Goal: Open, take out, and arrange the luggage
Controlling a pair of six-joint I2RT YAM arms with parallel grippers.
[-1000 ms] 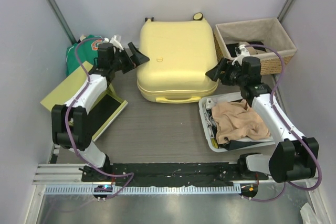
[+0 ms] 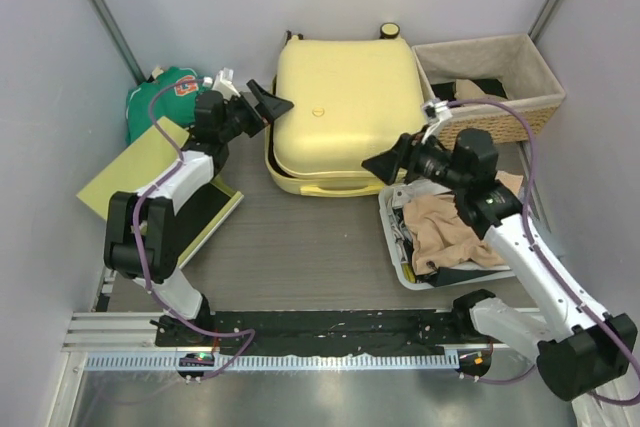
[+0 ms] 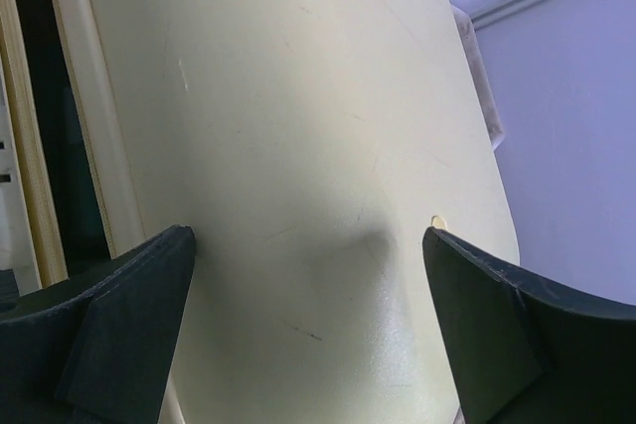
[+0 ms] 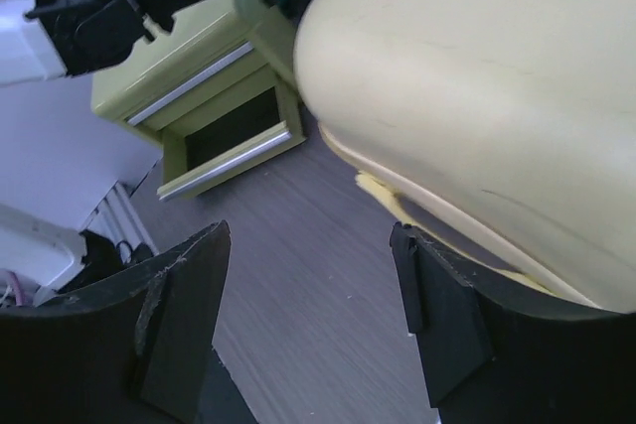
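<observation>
The pale yellow suitcase (image 2: 345,107) lies at the back middle. Its lid sits raised and shifted right, with a dark gap along its left side above the base rim (image 2: 270,162). At the lid's left edge is my left gripper (image 2: 272,107), open. In the left wrist view one of its fingers (image 3: 149,295) overlaps the gap, and the lid (image 3: 288,146) fills the space between the fingers; contact is hard to tell. My right gripper (image 2: 384,159) stands open by the front right corner, over the front edge. The right wrist view shows only floor between its fingers.
A white tray with a tan cloth (image 2: 450,232) lies front right; a wicker basket (image 2: 520,127) stands back right. A green open box (image 2: 205,212) and a green bag (image 2: 165,107) are on the left. Clear floor (image 2: 310,252) lies before the suitcase.
The lid has risen and shifted right and back, opening a gap on its left side. My left gripper has moved slightly right with it. My right gripper has moved left and forward.
</observation>
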